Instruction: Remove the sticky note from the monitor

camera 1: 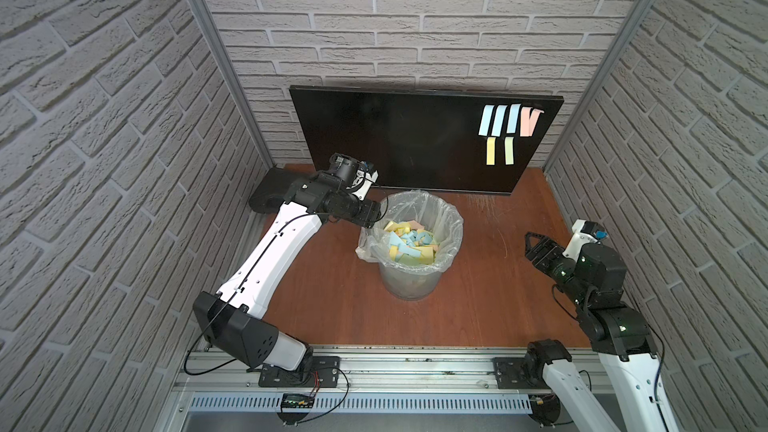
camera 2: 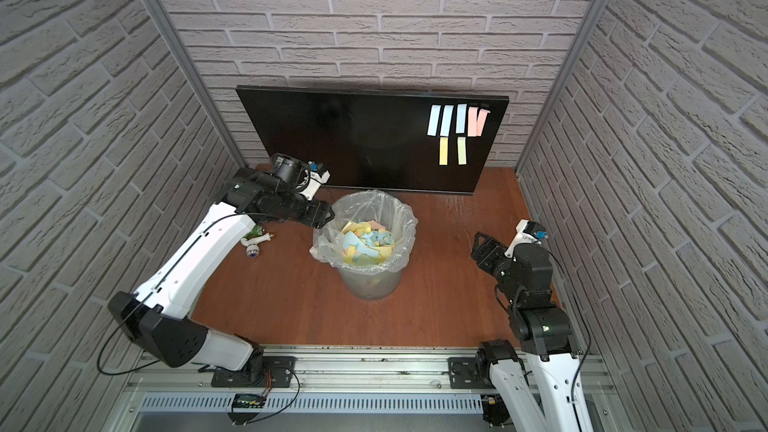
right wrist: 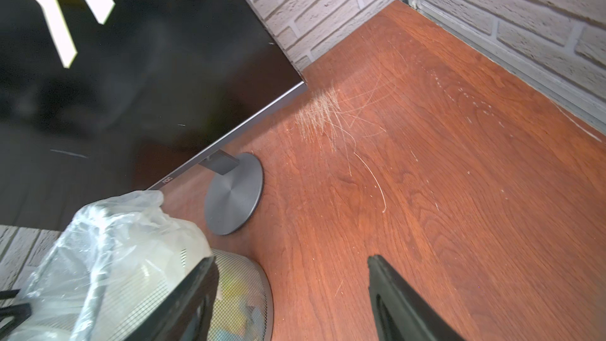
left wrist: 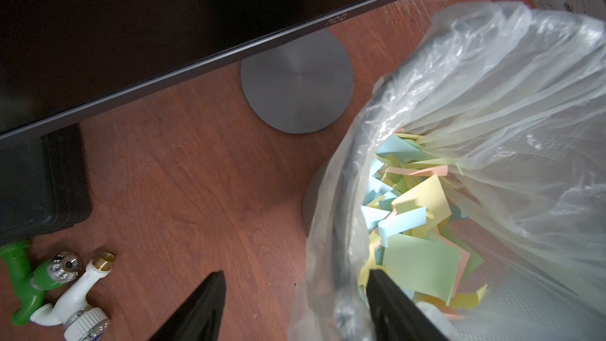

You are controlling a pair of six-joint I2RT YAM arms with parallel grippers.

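Note:
A black monitor (camera 1: 400, 136) stands at the back, with blue, pink and yellow sticky notes (camera 1: 497, 120) on its upper right; two yellow notes sit below the blue ones. A mesh bin with a clear liner (camera 1: 412, 272) holds many loose notes. My left gripper is part open over the bin's left rim, with no note seen between its fingers. My right gripper is part open above the table's right side, right of the bin, nothing between its fingers.
Green and white pipe fittings (left wrist: 74, 300) lie at the left beside a black box (left wrist: 44, 189). Brick walls enclose three sides. The table (right wrist: 429, 183) is clear right of the bin.

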